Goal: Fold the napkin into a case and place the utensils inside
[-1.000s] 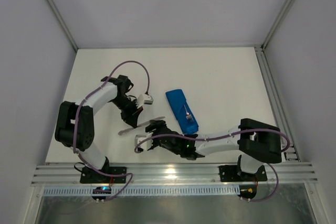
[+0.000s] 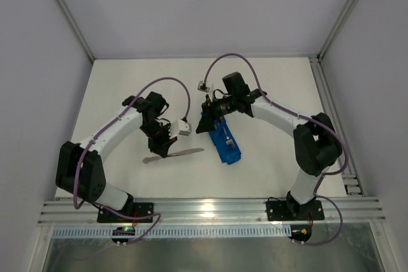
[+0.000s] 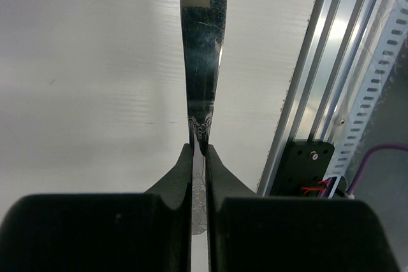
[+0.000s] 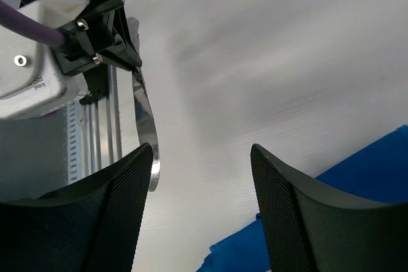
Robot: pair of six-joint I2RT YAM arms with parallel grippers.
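Note:
A silver knife [image 3: 203, 42] with an engraved handle is gripped by my left gripper, shut on it, over the left-middle table in the top view. The blue napkin [image 2: 228, 148] lies right of centre, with a fork [image 2: 229, 141] on it. My right gripper is open above the napkin's left side, nothing between its fingers. In the right wrist view the knife [image 4: 144, 113] extends from the left gripper, left of the right gripper's fingers.
The white tabletop [image 2: 274, 164] is clear on the right and at the back. Metal rails [image 2: 204, 206] run along the front edge.
My right gripper has moved from the front middle back toward and over the napkin. The left gripper, with the knife, has shifted slightly right, and the knife's angle is a little flatter.

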